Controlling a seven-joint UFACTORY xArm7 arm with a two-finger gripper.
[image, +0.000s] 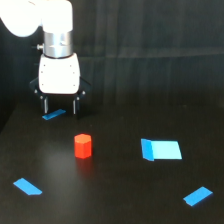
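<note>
My gripper (60, 105) hangs at the upper left, its two dark fingers spread apart with nothing seen between them. A red block (82, 146) stands on the dark table, nearer the camera and a little right of the gripper, clear of it. On the right side lies a pale blue square (166, 150), with a darker blue strip (147, 150) along its left edge; whether it is flat or raised is hard to tell.
Blue tape marks lie on the table: one (54, 114) just below the gripper, one (27, 187) at front left, one (198, 196) at front right. A dark curtain (150, 50) hangs behind. The middle of the table is open.
</note>
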